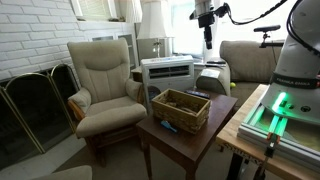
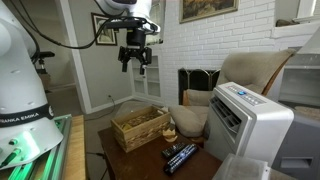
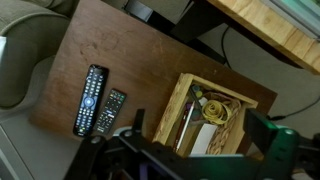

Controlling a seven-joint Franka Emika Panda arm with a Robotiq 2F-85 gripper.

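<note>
My gripper hangs in the air well above the dark wooden table, its fingers apart and nothing between them. In the wrist view its two dark fingers stand wide apart at the bottom, partly covering the scene below. A woven basket sits on the table beneath, holding yellow cord, a pen-like item and a white object. To the basket's left lie a long black remote and a smaller dark remote. In exterior view 1 a small blue item rests beside the basket.
A beige armchair stands near the table. Behind is a white heater-like unit. The dark tabletop has bare room above the remotes in the wrist view. A light wooden surface adjoins the robot's base.
</note>
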